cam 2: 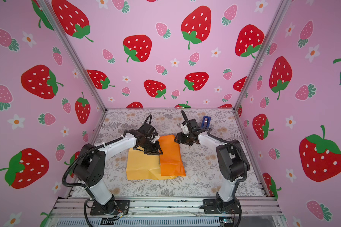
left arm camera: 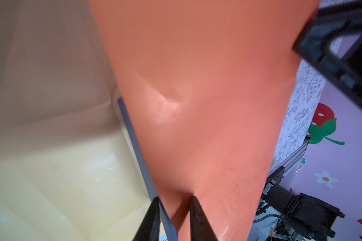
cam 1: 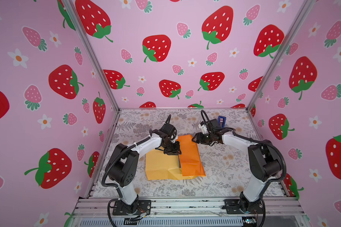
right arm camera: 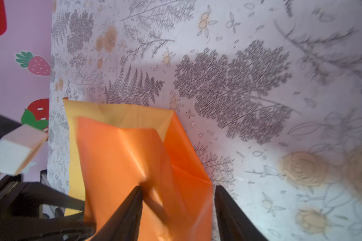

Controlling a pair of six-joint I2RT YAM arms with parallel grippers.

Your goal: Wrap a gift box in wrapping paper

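Note:
Orange wrapping paper (cam 1: 190, 157) is folded over the gift box, its yellow inner side (cam 1: 161, 166) spread flat to the left. Most of the box is covered; only a narrow dark-blue edge (left arm camera: 138, 150) shows under the fold in the left wrist view. My left gripper is over that edge, fingers apart, with the blue edge and orange fold running between them. At the far right side of the wrapped box, my right gripper stands part open, its fingers either side of the orange side flap (right arm camera: 189, 176). Whether either touches the paper, I cannot tell.
A blue tape-dispenser-like object (cam 1: 221, 121) lies at the back right, behind the right arm. The patterned tabletop (cam 1: 225, 166) is clear to the right of the paper. Both arms come close together above the box.

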